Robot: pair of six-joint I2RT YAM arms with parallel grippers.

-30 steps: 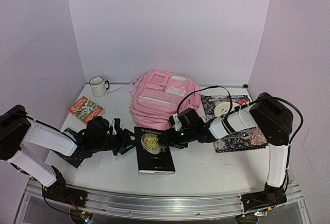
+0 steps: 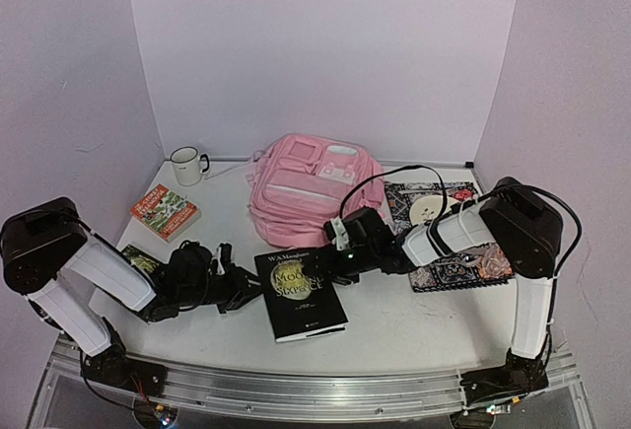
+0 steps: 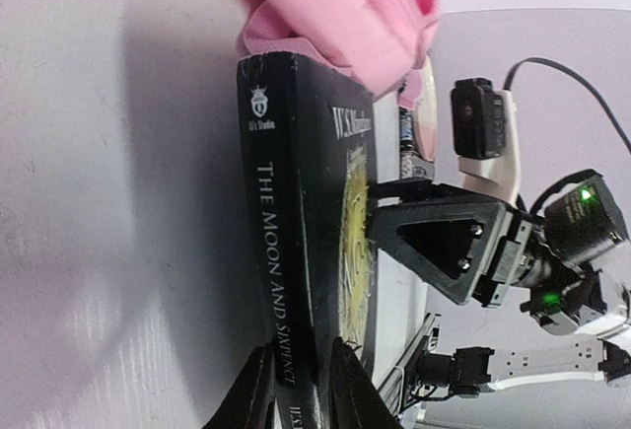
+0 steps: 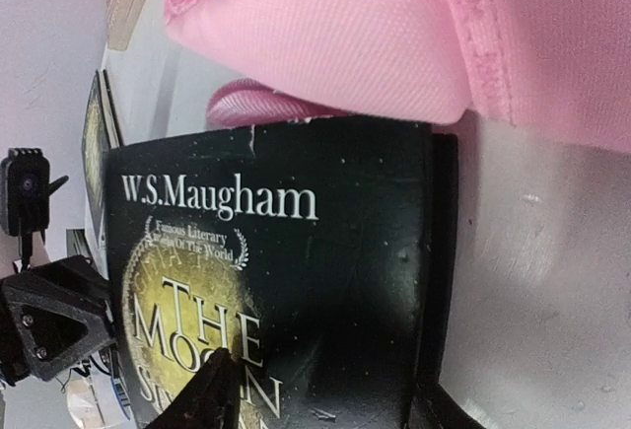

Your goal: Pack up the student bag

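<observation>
A black book titled The Moon and Sixpence (image 2: 301, 301) lies slightly turned in front of the pink backpack (image 2: 311, 187). In the left wrist view, the book's spine (image 3: 268, 182) runs between the fingers of my left gripper; whether they press on it is unclear. My right gripper has its fingers wide apart at the book's upper right part, one over the cover (image 4: 325, 291) and the other by the right edge. The book's top edge is against the backpack's pink fabric (image 4: 345, 44).
A white mug (image 2: 187, 167) and an orange-green book (image 2: 165, 212) stand at the back left. Another dark book (image 2: 143, 259) is partly under my left arm. Patterned notebooks (image 2: 458, 261) lie on the right, partly behind my right arm. The front of the table (image 2: 424, 325) is clear.
The book's lower end has swung right, so it now sits tilted. My left gripper has shifted slightly down with the book. The right arm looks still.
</observation>
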